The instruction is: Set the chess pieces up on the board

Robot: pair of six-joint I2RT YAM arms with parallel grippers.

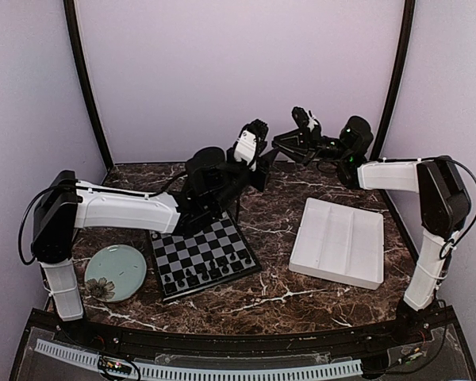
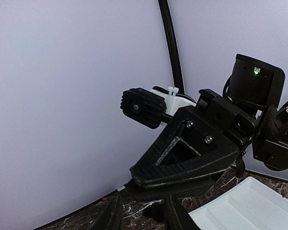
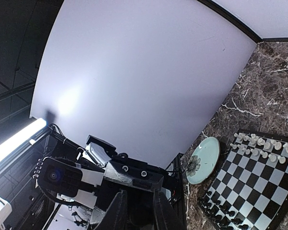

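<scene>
The chessboard (image 1: pixel 194 258) lies left of the table's middle. White pieces (image 3: pixel 264 148) fill rows at its far side, and black pieces (image 3: pixel 225 211) stand along the near side. Above the table beyond the board, my two grippers face each other almost tip to tip. My left gripper (image 1: pixel 268 171) is open. My right gripper (image 1: pixel 278 147) is shut on something dark, apparently a black piece. In the left wrist view a dark shape (image 2: pixel 155 211) shows between the left fingers, under the right gripper's body; its outline is unclear.
A white tray (image 1: pixel 363 238) at the right has bare compartments in view. The pale green plate (image 1: pixel 119 266) with a flower print sits left of the board. Between board and tray the marble table (image 1: pixel 270 294) is clear.
</scene>
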